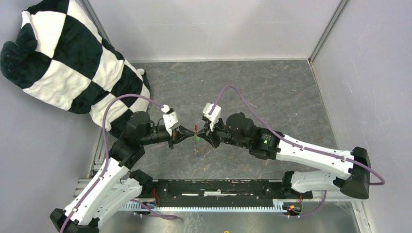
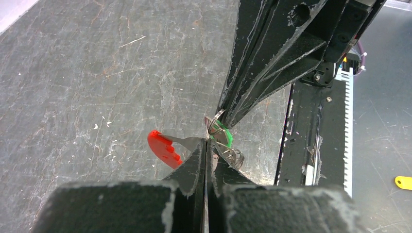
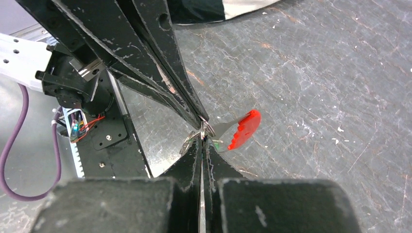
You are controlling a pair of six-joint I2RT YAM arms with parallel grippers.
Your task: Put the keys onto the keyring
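Observation:
The silver keyring (image 2: 212, 125) is up in the air between the two grippers' tips, with a flat metal piece with a red grip (image 2: 163, 148) and a green-headed key (image 2: 225, 134) beside it. Other metal pieces hang below. My left gripper is shut on the ring. From the opposite side my right gripper is shut with its tips right at the ring (image 3: 207, 127); whether it pinches the wire cannot be made out. In the right wrist view the flat metal piece with the red grip (image 3: 245, 129) sticks out to the right. Which keys are threaded on the ring is unclear.
A black-and-white checkered cushion (image 1: 73, 58) leans in the back left corner. The grey stone-patterned tabletop (image 1: 233, 82) is bare around the arms. Beyond the front rail lies a small yellow item (image 2: 403, 182).

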